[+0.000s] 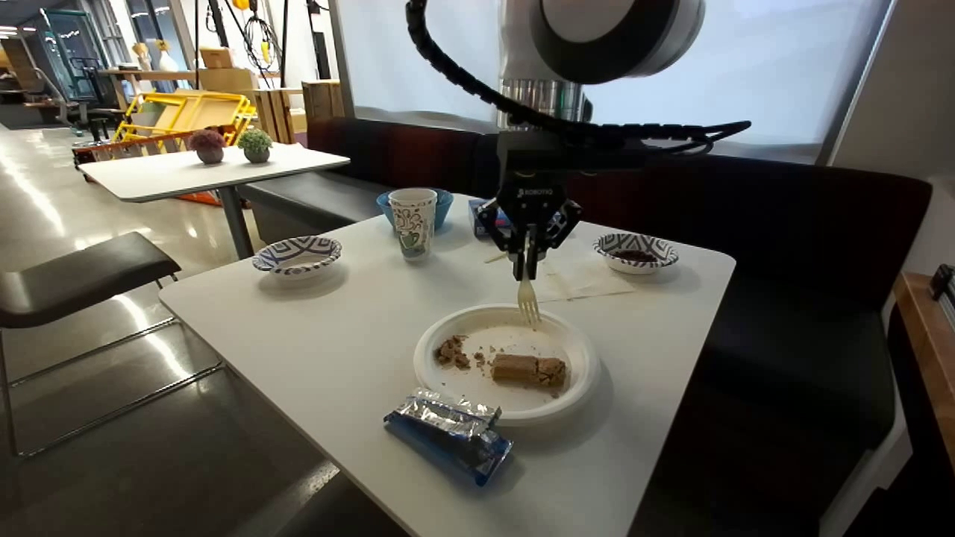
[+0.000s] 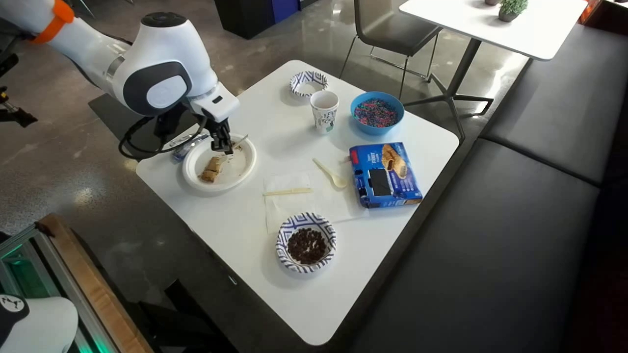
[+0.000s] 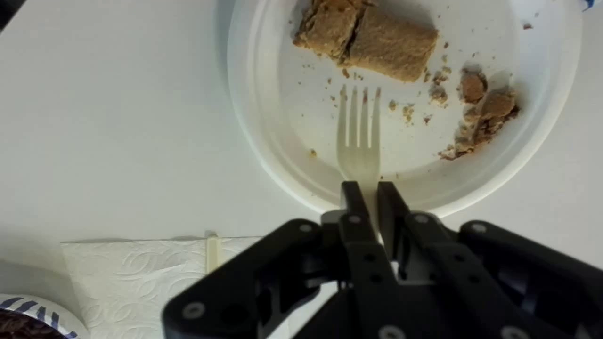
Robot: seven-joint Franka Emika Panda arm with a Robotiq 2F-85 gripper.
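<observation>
My gripper is shut on a pale plastic fork [image 3: 359, 147], whose tines point away from the fingers. In exterior view 1 the fork [image 1: 528, 301] slants down over the far rim of the white plate [image 1: 430, 380]. On that plate lies a brown bar [image 1: 517, 368], cracked across near one end. The wrist view shows the fork tines close to the bar [image 3: 395, 45] but apart from it, with crumbled pieces [image 3: 486, 110] off to the right. Reddish bits mark some tine tips. The gripper [image 2: 224, 150] hangs above the plate in exterior view 2.
A torn blue wrapper [image 1: 452, 432] lies in front of the plate. Elsewhere stand a paper cup [image 2: 324, 111], a blue bowl [image 2: 377, 113], a blue box [image 2: 385, 174] and patterned bowls [image 2: 306, 242]. A knife [image 2: 287, 191] rests on a napkin, with a spoon [image 2: 330, 174] nearby.
</observation>
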